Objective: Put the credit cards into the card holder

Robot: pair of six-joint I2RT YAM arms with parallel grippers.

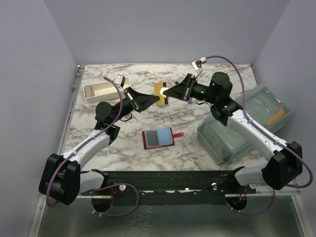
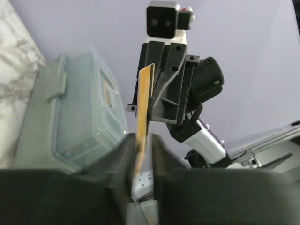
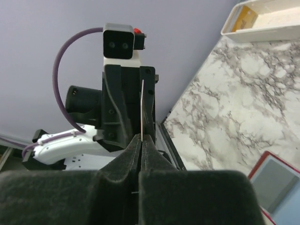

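Observation:
A gold card with a dark stripe [image 1: 157,89] is held up between my two grippers above the table. My right gripper [image 1: 167,92] is shut on one side of it; the right wrist view shows the card edge-on as a thin line [image 3: 142,112]. On the opposite side stands my left gripper [image 1: 156,98], its fingers slightly parted around the card's near end. In the left wrist view the card [image 2: 144,96] runs from the right gripper down into that gap. The card holder [image 1: 158,138], red-edged with grey and blue panels, lies open on the marble table below.
A white tray [image 1: 104,97] stands at the back left, with a gold card [image 3: 246,18] at its end. At the right is a large translucent box [image 1: 216,143]. Marble is clear around the holder.

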